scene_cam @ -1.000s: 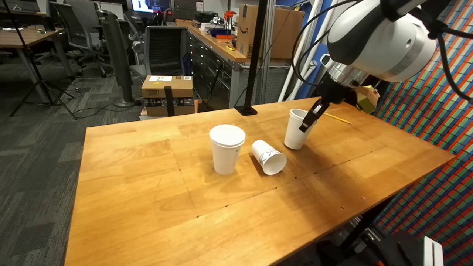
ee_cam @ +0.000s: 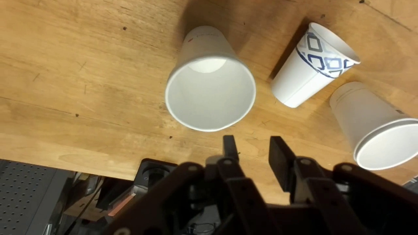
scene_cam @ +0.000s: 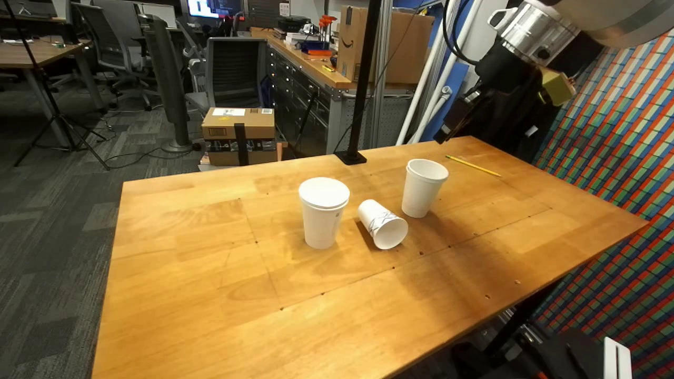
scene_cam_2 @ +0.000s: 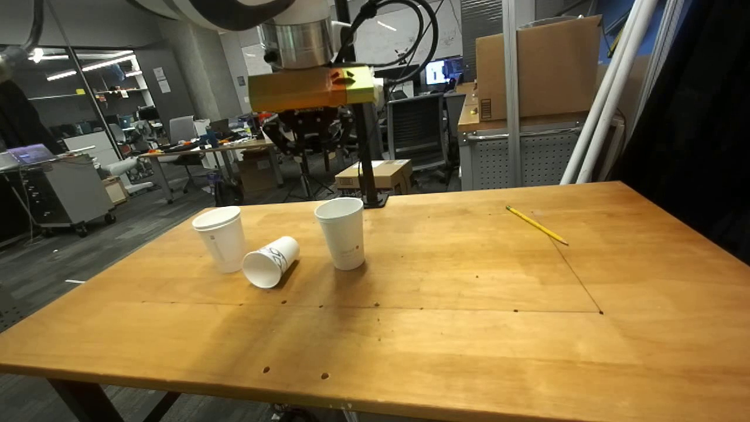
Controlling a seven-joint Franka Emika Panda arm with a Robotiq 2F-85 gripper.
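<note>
Above the table hangs my gripper, its fingers part open with a clear gap and nothing between the fingers. In the wrist view an upright white cup [ee_cam: 209,94] stands open-mouthed just beyond the fingertips, empty inside; the gripper is apart from it and higher. A smaller white cup with a blue pattern [ee_cam: 309,64] lies on its side close by. Beyond that is another white cup [scene_cam: 320,215], upright with its top covered in white, seen at the left of the group in both exterior views.
A yellow pencil [scene_cam_2: 538,225] lies on the right of the wooden table [scene_cam_2: 450,351]. Near the table's back edge rises a black post [scene_cam: 351,157]. The table's front and left areas are clear.
My arm has risen up and back, away from the upright open cup it was beside. That cup has shifted slightly toward the front; the other two cups have stayed put.
</note>
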